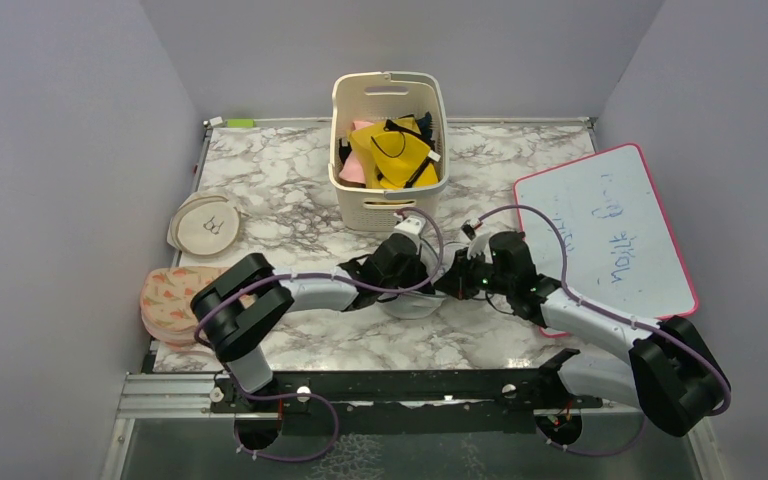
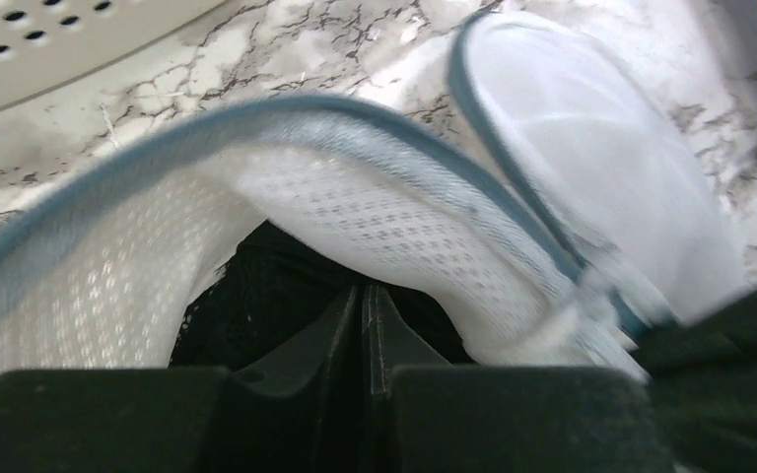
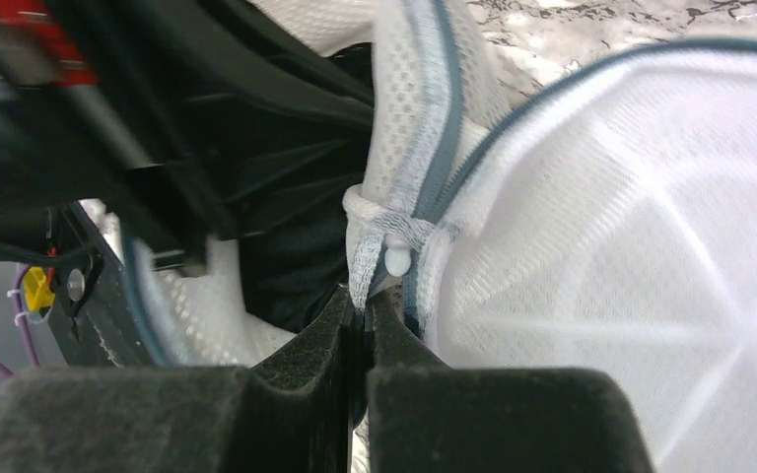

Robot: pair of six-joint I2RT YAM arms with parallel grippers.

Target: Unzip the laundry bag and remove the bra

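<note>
The white mesh laundry bag (image 1: 408,308) lies in front of the basket, mostly under both grippers, its lid folded to the right (image 3: 631,227). Through its opening, black fabric (image 2: 246,286), presumably the bra, shows. My left gripper is shut with its fingertips down in the black fabric inside the opening; whether any cloth is between them is unclear. My right gripper is shut on the bag's zipper edge, just below the white zip pull (image 3: 396,258).
A perforated basket (image 1: 390,205) with yellow and pink items stands behind. A whiteboard (image 1: 610,260) lies right. A round beige pouch (image 1: 205,225) and a patterned cloth (image 1: 175,300) lie left. The back corners are clear.
</note>
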